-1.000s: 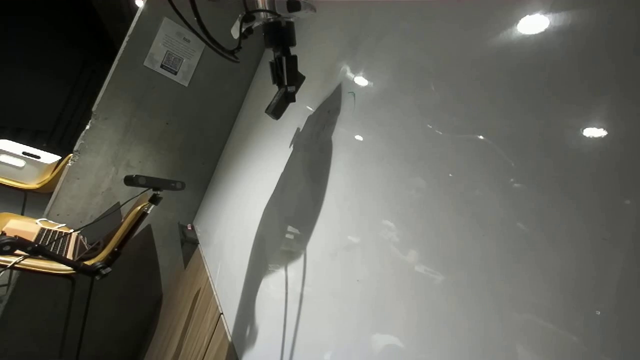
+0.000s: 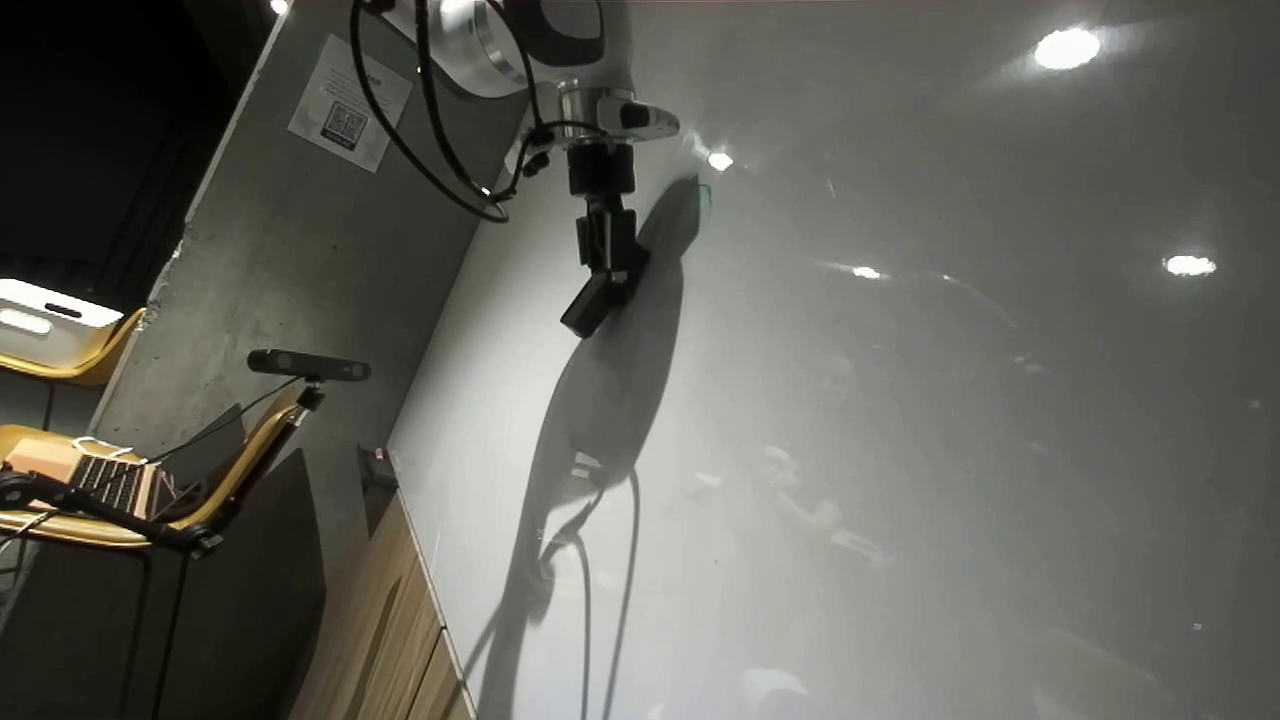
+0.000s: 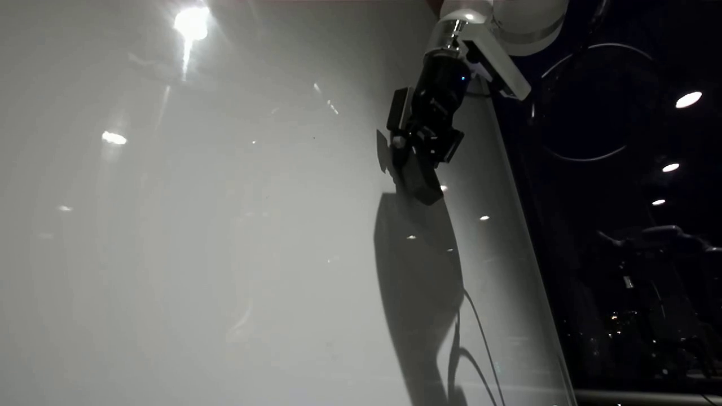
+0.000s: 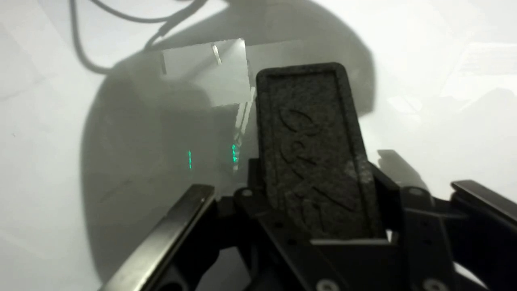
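Observation:
A dark grey, rectangular eraser-like block (image 4: 310, 121) with embossed markings sits between the black fingers of my gripper (image 2: 612, 258), which is shut on it. In exterior view 2 the block (image 3: 423, 176) hangs tilted from the gripper, close to the glossy white board (image 3: 271, 270). Whether it touches the surface cannot be told. A small green mark (image 2: 704, 194) lies on the board to the right of the gripper in exterior view 1. Thin green streaks (image 4: 234, 152) appear left of the block in the wrist view; they may be ink or reflections.
The arm casts a long shadow (image 2: 612, 408) over the board, and ceiling lights glare on it. Most of the surface is bare. Beyond its left edge stand a grey wall, a wooden cabinet (image 2: 372, 636) and a camera on a stand (image 2: 310, 365).
In exterior view 1 my gripper, still holding the block, has moved down and slightly right, nearer the board; its shadow now meets it. Part of the green mark is now in shadow.

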